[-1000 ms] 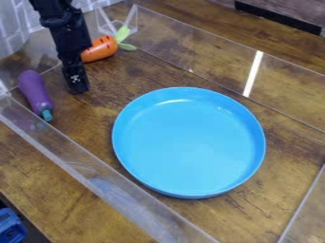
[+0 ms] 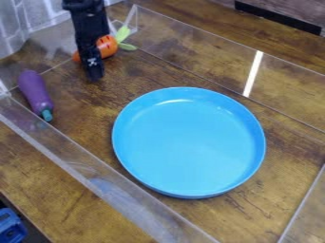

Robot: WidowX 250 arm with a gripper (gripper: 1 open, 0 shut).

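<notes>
The dark gripper (image 2: pixel 89 61) reaches down from the top left to an orange carrot (image 2: pixel 105 47) with pale green leaves (image 2: pixel 124 36); whether its fingers grip the carrot or only stand in front of it is unclear. A purple eggplant-like toy (image 2: pixel 36 93) lies at the left. A large light blue plate (image 2: pixel 188 142) fills the middle right of the wooden surface.
Clear plastic walls (image 2: pixel 162 228) edge the work area. A blue object (image 2: pixel 8 226) sits outside at the bottom left. Bare wood lies between the carrot and the plate and along the right side.
The gripper has shifted to the right and up, over toward the carrot, which it now partly covers. The eggplant and plate have not moved.
</notes>
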